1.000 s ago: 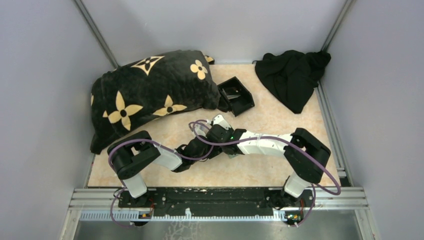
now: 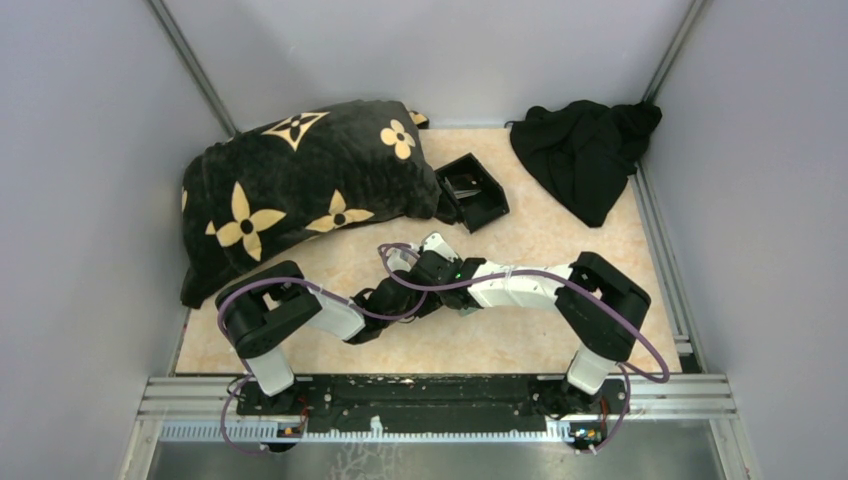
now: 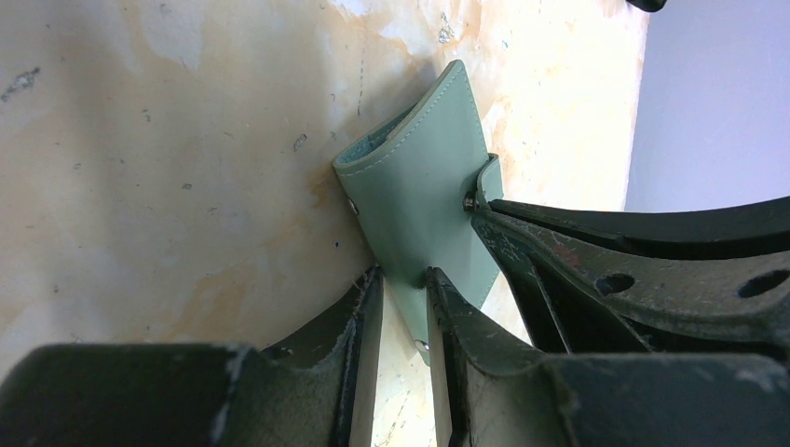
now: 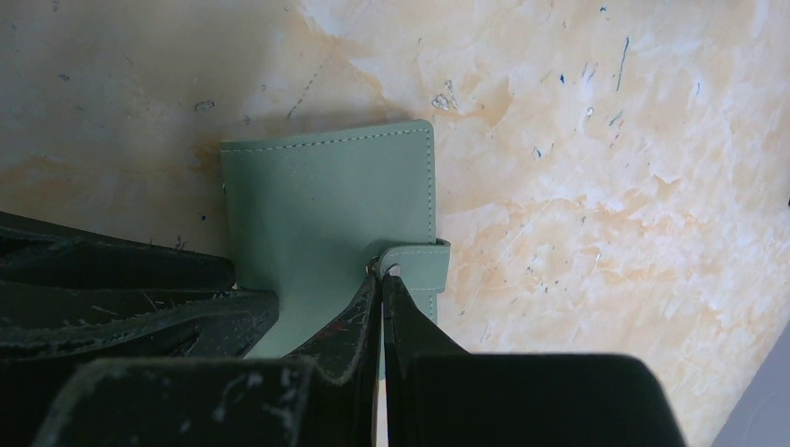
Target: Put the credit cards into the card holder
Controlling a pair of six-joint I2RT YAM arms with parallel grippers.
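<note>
The sage-green card holder rests on the table with its strap tab and snap along one edge. My left gripper is shut on the holder, on the edge opposite the tab. Right at the snap are the tips of my right gripper. Its fingers are shut together, and whether they pinch the tab's edge is unclear. From above, the arms hide nearly all of the holder. At the back, thin flat pieces, perhaps the cards, lie inside an open black box.
A large black cushion with beige patterns fills the back left, close to the box. Black cloth lies heaped at the back right. Both grippers are close together over the holder. Table surface is bare towards the right.
The right arm has shifted slightly left and inward over the last second. The left arm, box and cushion look the same.
</note>
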